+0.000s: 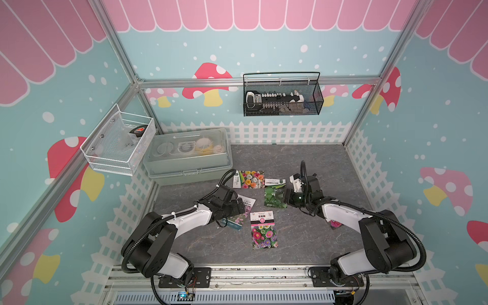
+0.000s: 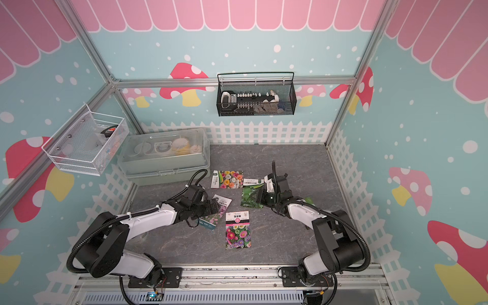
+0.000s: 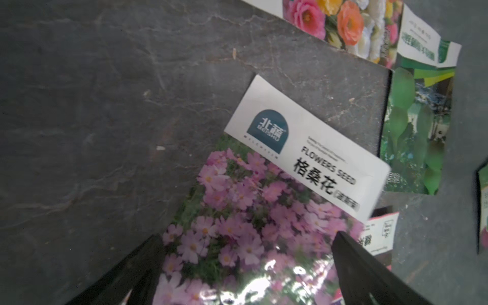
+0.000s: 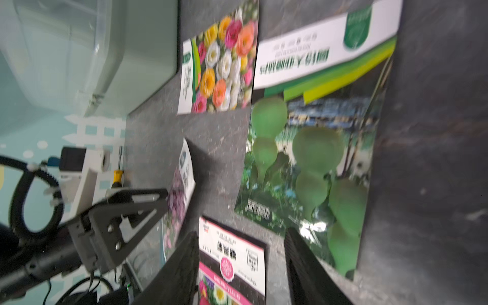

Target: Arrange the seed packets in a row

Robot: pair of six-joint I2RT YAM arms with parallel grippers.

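Observation:
In the left wrist view the pink cosmos packet (image 3: 284,203) lies between the spread fingers of my open left gripper. In the right wrist view its near corner curls up off the table. My right gripper is open, above the near end of the green gourd packet (image 4: 310,152), with nothing between its fingers. That packet lies straight beside the rose packet (image 1: 251,179), their ends almost touching. The chrysanthemum packet (image 1: 263,231) lies in front of them. Another packet (image 1: 335,223) is mostly hidden under the right arm.
A lidded pale green box (image 1: 188,155) fills the back left corner. The white wire basket (image 1: 119,142) and black wire basket (image 1: 283,96) hang on the walls. Bare grey table (image 1: 325,157) lies at the back right.

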